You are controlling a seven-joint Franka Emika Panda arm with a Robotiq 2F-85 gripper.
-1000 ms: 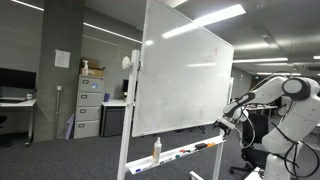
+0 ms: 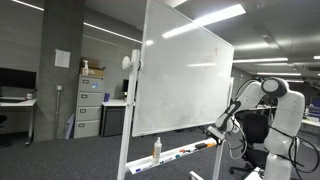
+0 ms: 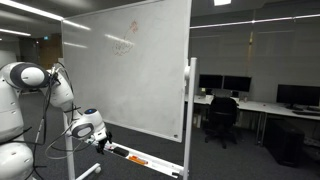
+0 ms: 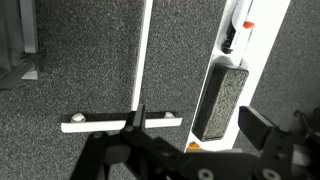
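Note:
A whiteboard stands upright with a white tray along its lower edge. On that tray lies a dark block, apparently an eraser, right of centre in the wrist view. In exterior view 2 the eraser shows close to my gripper. My gripper is open, its dark fingers at the bottom of the wrist view to either side of the eraser's near end. Nothing is visibly held. Several markers lie on the tray beyond the eraser.
A spray bottle stands toward the tray's other end. An orange item lies near the eraser. The stand's white foot is below on the carpet. Office chairs and desks stand farther back.
Over the last second my gripper has moved down and slightly left in exterior view 1, closer to the tray. The arm's elbow has shifted too. The tray's items look unmoved.

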